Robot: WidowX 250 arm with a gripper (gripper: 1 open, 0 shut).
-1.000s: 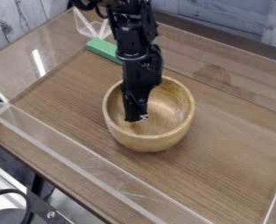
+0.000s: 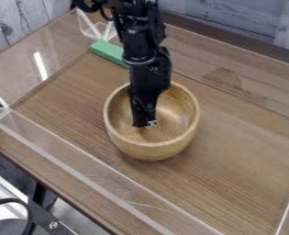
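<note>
A tan round bowl [image 2: 151, 141] stands on the wooden table [image 2: 220, 184] near the middle of the camera view. The black gripper [image 2: 144, 117] reaches down from the top of the view, its tip inside the bowl toward the left side. Its fingers look shut, with nothing visible between them, though the dark shape makes detail hard to see.
A green block [image 2: 107, 53] lies behind the gripper to the upper left. A clear object [image 2: 95, 27] stands near the back edge. The table is free to the right and front of the bowl; dark cables hang off its left edge.
The bowl and gripper have shifted slightly, the bowl a little to the left.
</note>
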